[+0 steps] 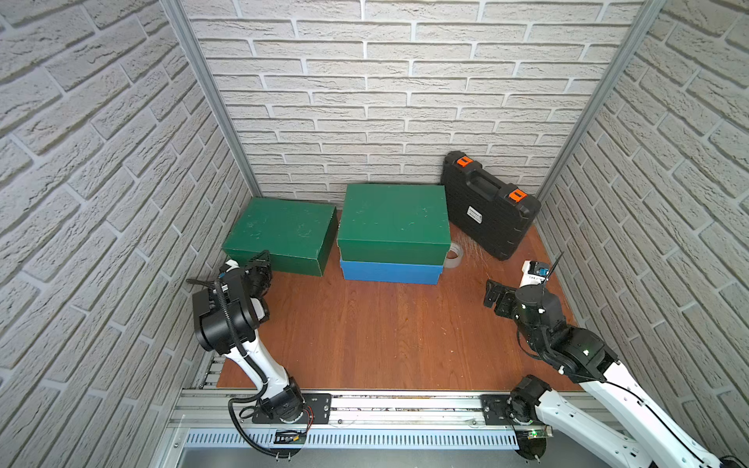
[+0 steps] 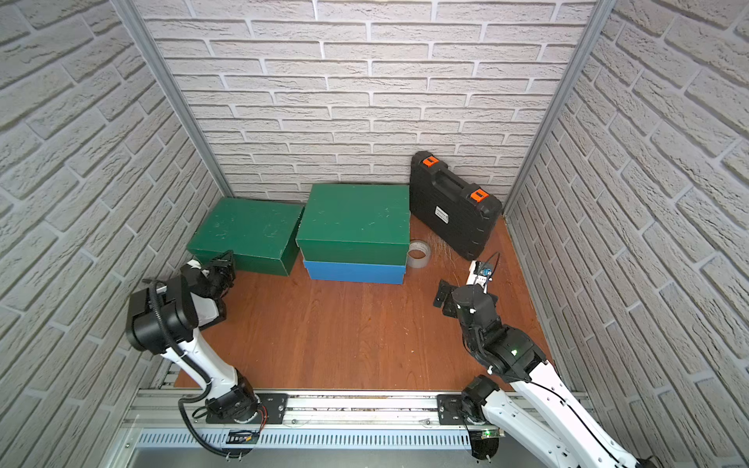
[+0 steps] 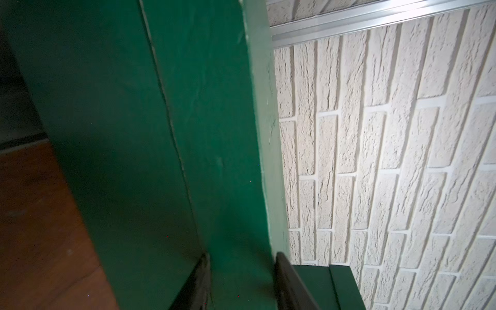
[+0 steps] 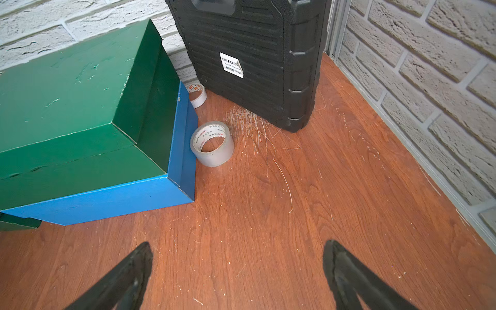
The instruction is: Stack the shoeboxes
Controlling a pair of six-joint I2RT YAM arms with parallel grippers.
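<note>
A green shoebox [image 1: 284,226] lies at the back left, turned a little so that its left end sits farther back. My left gripper [image 1: 263,259] is at the front left of this box. In the left wrist view its fingers [image 3: 199,279] stand part-way apart against the box's green side [image 3: 222,180]; whether they pinch it cannot be seen. At the middle back, another green shoebox [image 1: 395,222] rests on a blue shoebox [image 1: 390,271]. Over bare floor on the right, my right gripper stands open and empty.
A black case [image 1: 487,204] leans at the back right. Beside the stack a tape roll [image 4: 212,144] lies on the floor, with a second tape roll [image 4: 196,95] behind it. Bare wooden floor [image 1: 382,335] stretches in front of the boxes. Brick walls close in both sides.
</note>
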